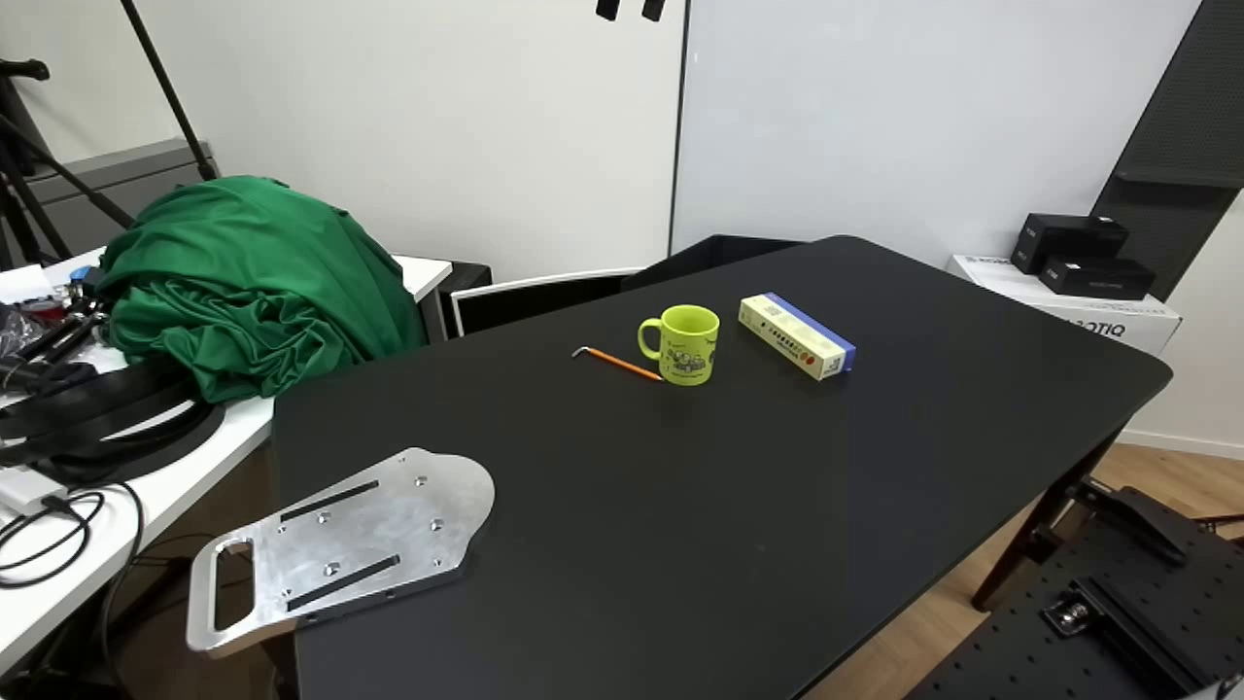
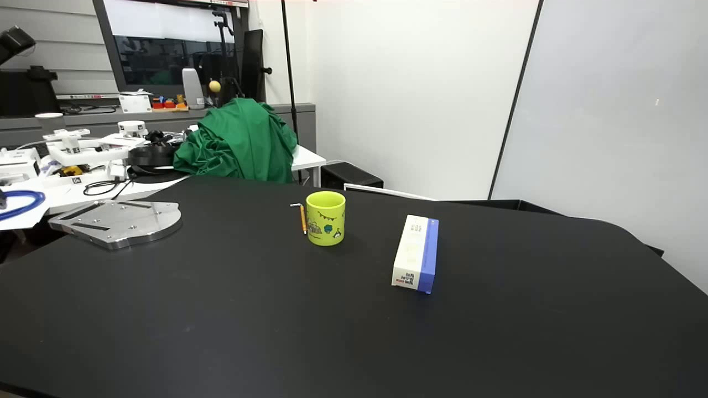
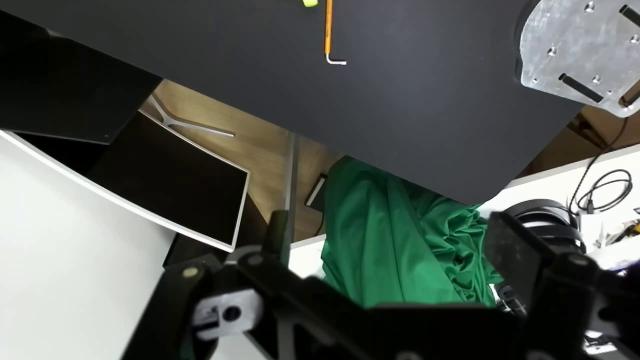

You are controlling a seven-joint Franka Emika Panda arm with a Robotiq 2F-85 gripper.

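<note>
My gripper [image 1: 631,8] shows only as two dark fingertips at the top edge of exterior view 1, high above the table. In the wrist view the gripper stands open, its fingers wide apart and nothing held between them. Upright on the black table [image 1: 653,502] is a green mug [image 1: 688,346], its handle to the left in exterior view 1. An orange hex key [image 1: 624,364] with a bent metal end lies beside it. To the mug's right lies a cream-and-blue box [image 2: 415,254].
A metal plate [image 1: 362,531] with a cut-out handle overhangs the table's left edge. Green cloth [image 3: 390,240] is heaped on a white side table. The table's middle and front are clear. Black boxes [image 1: 1067,245] stand beyond the right edge.
</note>
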